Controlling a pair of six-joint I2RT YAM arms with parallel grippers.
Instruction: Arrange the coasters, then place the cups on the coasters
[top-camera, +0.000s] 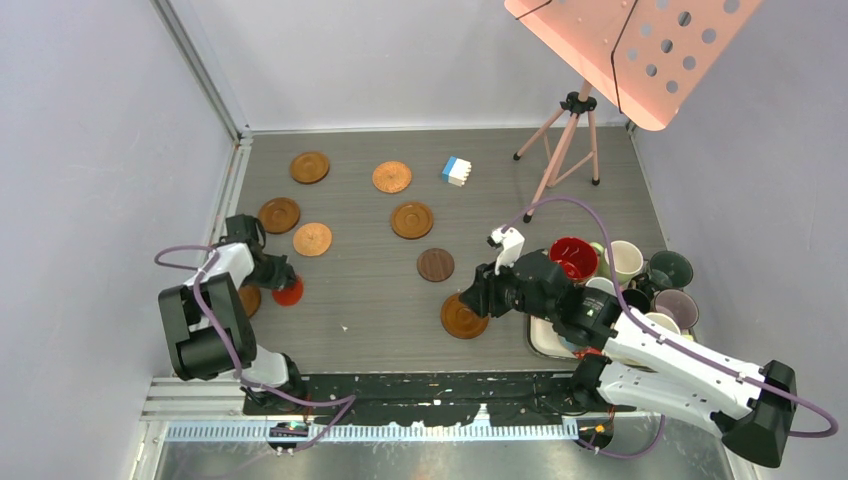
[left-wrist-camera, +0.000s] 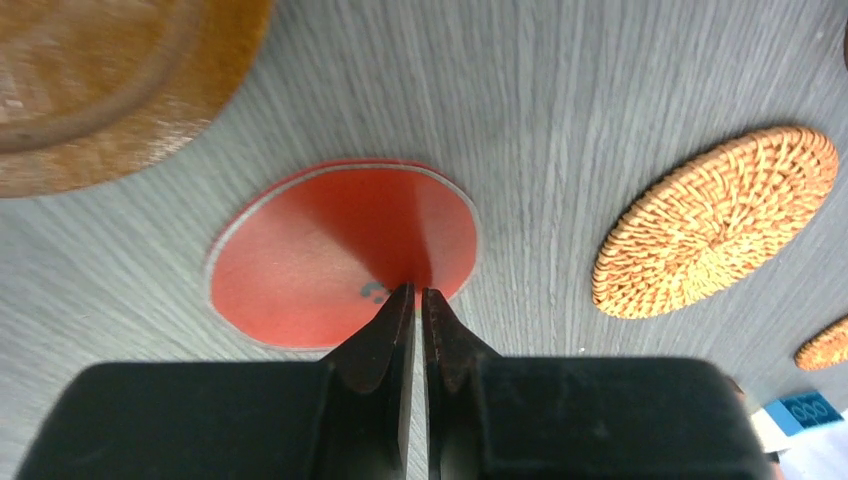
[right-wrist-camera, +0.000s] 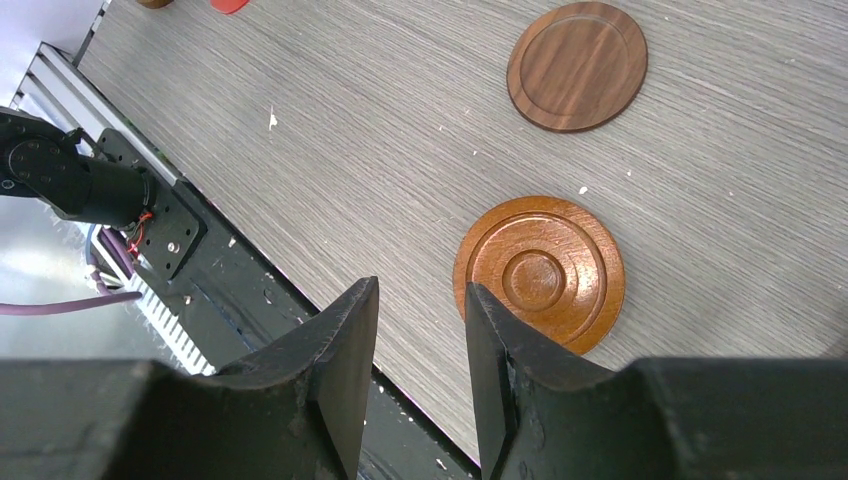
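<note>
Several cups, among them a red cup (top-camera: 573, 257), stand crowded together at the right side of the table. A red round coaster (left-wrist-camera: 340, 255) lies flat at the left, with my left gripper over its near edge; the fingertips are nearly together and nothing shows between them. My right gripper is open and empty, its fingers apart above the table by a glossy brown wooden coaster (right-wrist-camera: 535, 270). A darker wooden coaster (right-wrist-camera: 578, 65) lies beyond that one.
Woven coasters (top-camera: 312, 239) and brown coasters (top-camera: 411, 220) are spread over the left and middle of the table. A blue and white block (top-camera: 456, 171) and a pink tripod (top-camera: 567, 150) stand toward the back. A tray (top-camera: 546, 340) sits beneath the cups.
</note>
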